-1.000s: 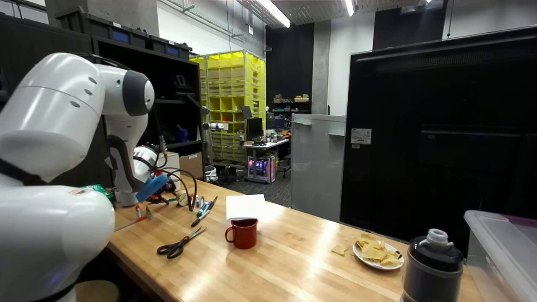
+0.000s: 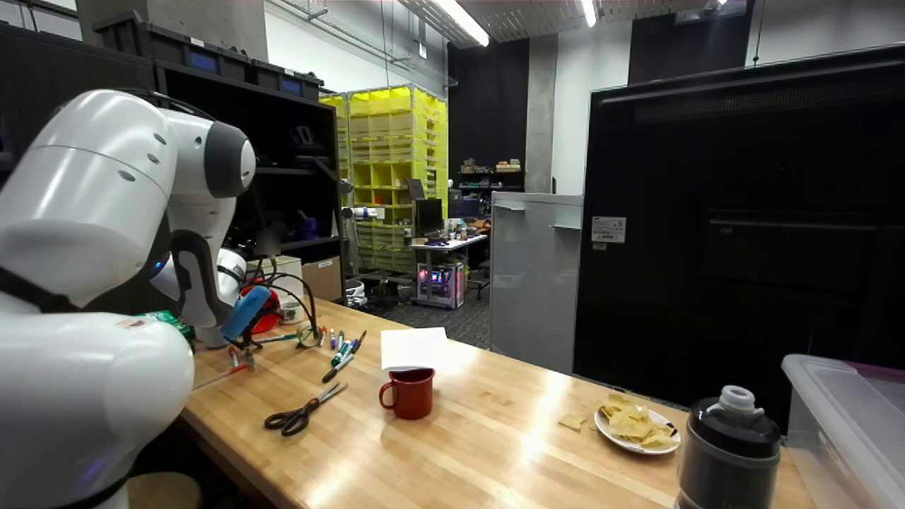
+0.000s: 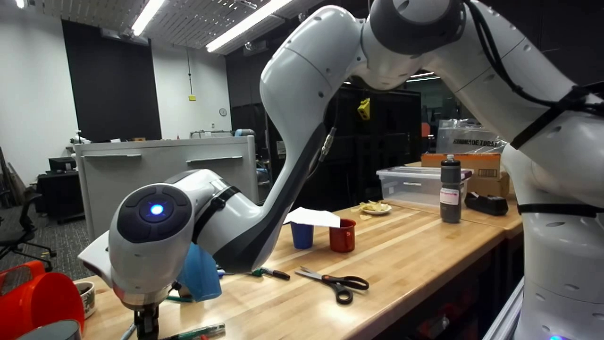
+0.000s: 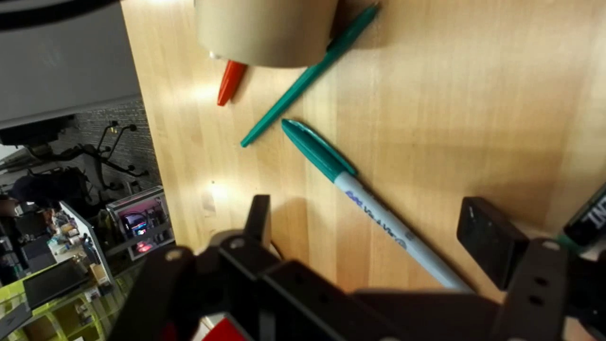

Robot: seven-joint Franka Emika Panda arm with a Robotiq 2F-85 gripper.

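In the wrist view my gripper is open, one finger (image 4: 259, 219) at the left and the other at the right. A marker with a green cap and a pale grey body (image 4: 392, 226) lies slantwise on the table, across the gap between the fingers as seen from above, and nothing is gripped. Beyond its cap lies a thin green pen (image 4: 307, 79), and an orange-red cap (image 4: 231, 83) pokes out from under a beige round object (image 4: 267, 31). A dark marker (image 4: 591, 219) shows at the right edge.
Black scissors (image 2: 293, 419) and a red mug (image 2: 412, 395) stand clear of the arm. A blue cup (image 3: 302, 235) is beside the mug under white paper (image 3: 313, 217). An orange-red container (image 3: 48, 303) is near the gripper; the table's front middle is free.
In exterior view 1 the forearm and hand have shifted a little to the left and turned. The blue part on the hand now tilts more steeply. The table objects in clear view look unmoved.
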